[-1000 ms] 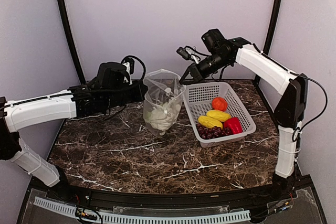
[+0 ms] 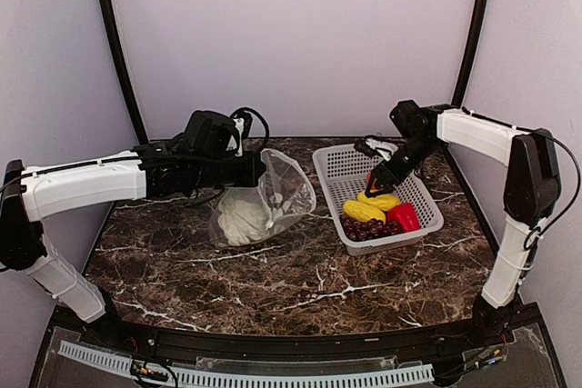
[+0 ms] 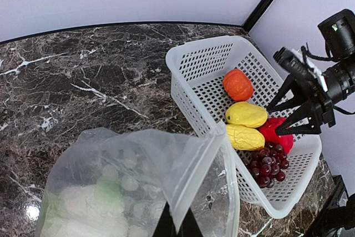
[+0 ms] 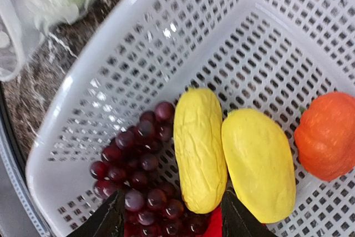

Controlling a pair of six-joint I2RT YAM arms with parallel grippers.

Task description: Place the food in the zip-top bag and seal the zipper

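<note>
A clear zip bag with pale green and white food in it hangs from my left gripper, which is shut on the bag's rim. Its mouth gapes toward the basket. Over the white basket my right gripper stands open, nothing between its fingers. Below it, the right wrist view shows dark red grapes, two yellow foods, one slim and one rounder, and an orange-red round one. A red pepper-like piece lies beside them, mostly hidden by the fingers in the right wrist view.
The basket's raised walls surround the food, with bare floor at its back. Dark marble table lies clear in front of the bag and basket. Walls stand at the back and both sides.
The right gripper has moved from the bag's rim, right and down over the basket. The bag, on the left gripper alone, swung left and sagged.
</note>
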